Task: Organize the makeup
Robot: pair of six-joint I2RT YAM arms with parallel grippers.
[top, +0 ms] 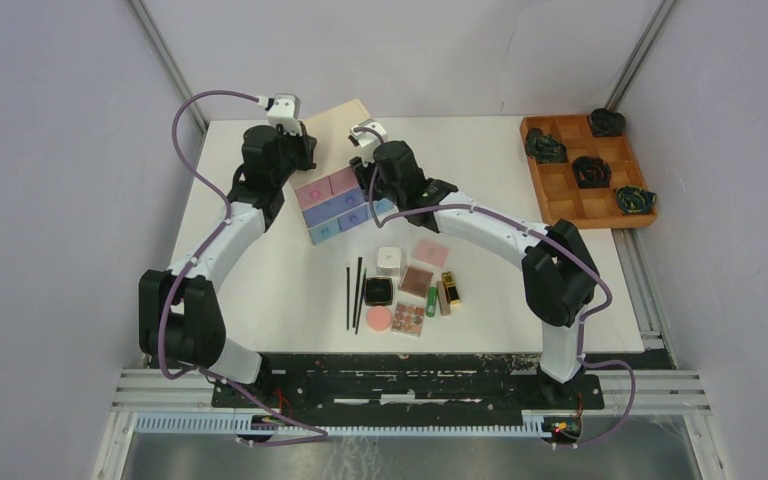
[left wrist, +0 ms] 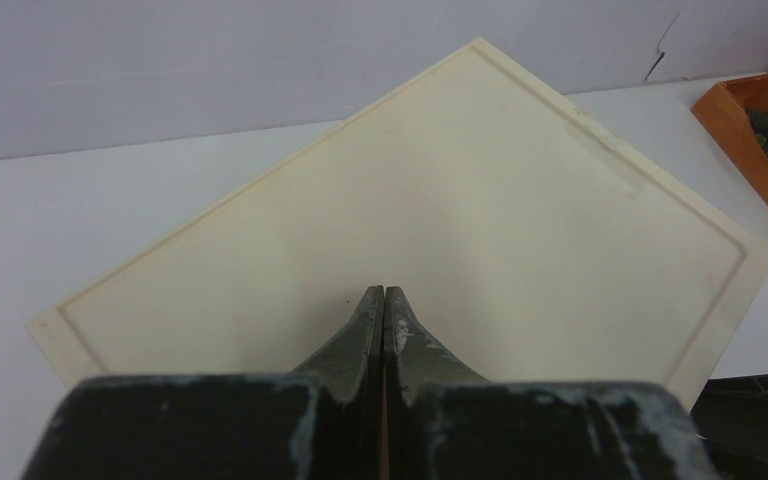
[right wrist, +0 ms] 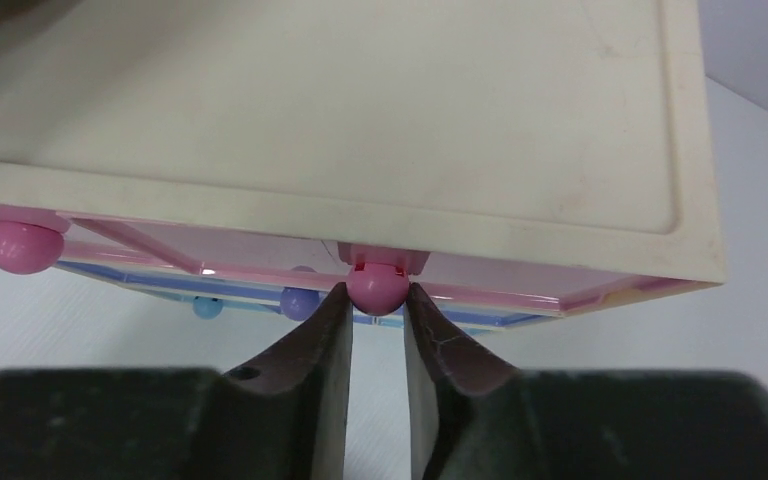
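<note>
A small drawer unit with a cream top (left wrist: 440, 200) and pink, purple and blue drawers (top: 325, 205) stands at the back. Over its top is my left gripper, its fingertips together; whether anything is between them is unclear. My right gripper has its fingertips either side of a round pink drawer knob (right wrist: 378, 285), partly open around it. Loose makeup lies in front of the unit: a pink square (top: 430, 252), a white box (top: 388, 258), palettes (top: 408, 318), tubes (top: 430, 300) and pencils (top: 348, 298).
A wooden compartment tray (top: 580, 205) with dark green items stands at the back right. The table is clear at the left front and between the makeup and the tray.
</note>
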